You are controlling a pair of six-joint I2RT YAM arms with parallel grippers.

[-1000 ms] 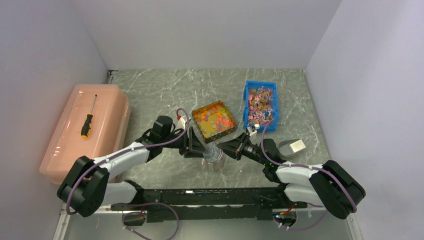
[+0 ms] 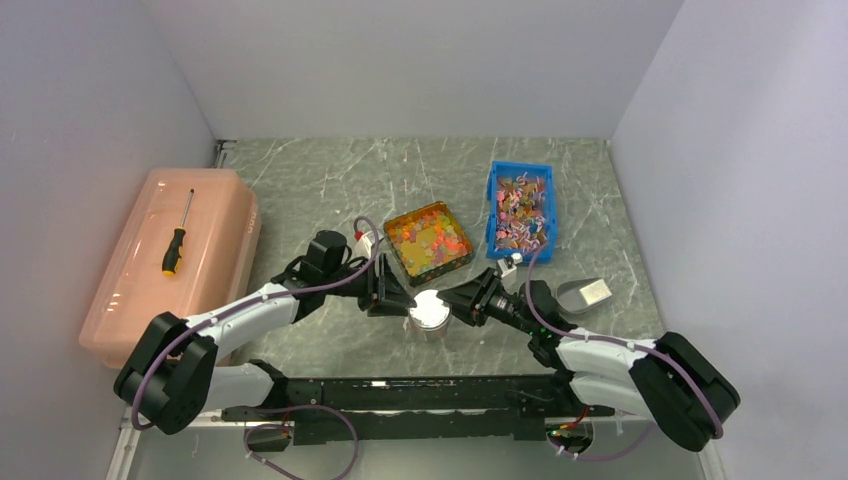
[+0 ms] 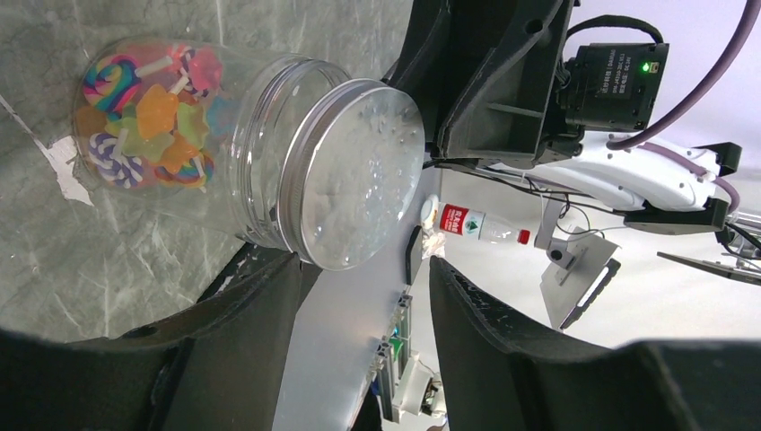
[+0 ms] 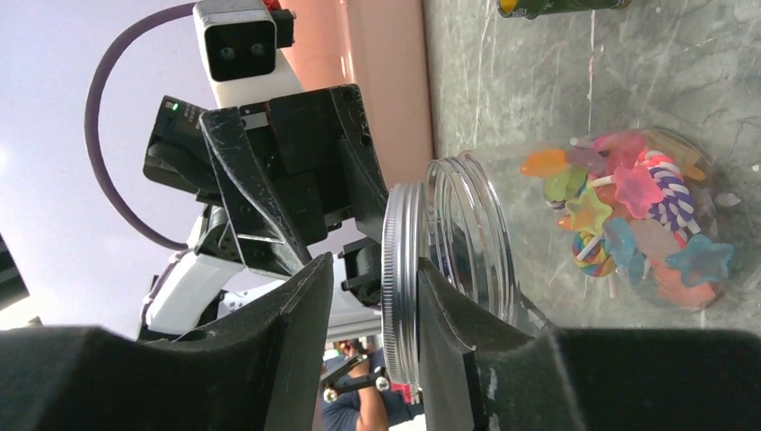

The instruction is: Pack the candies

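A clear jar with star-shaped jelly candies and swirled lollipops at its bottom stands near the table's front edge. Its round silver-rimmed lid lies over the mouth; whether it is fully seated, I cannot tell. My left gripper is open at the jar's left, its fingertips spread around the near edge of the lid without visible contact. On the right side, my right gripper is also open; in its wrist view the lid's rim shows between the fingers, close to one finger.
Behind the jar sit an orange candy tray and a blue basket of lollipops. A grey scoop-like container is at the right. The pink box with a screwdriver fills the left side.
The lid looks pale white from above now, where earlier it looked clear and bluish. My right arm has shifted slightly to the right; the left gripper has moved only a little.
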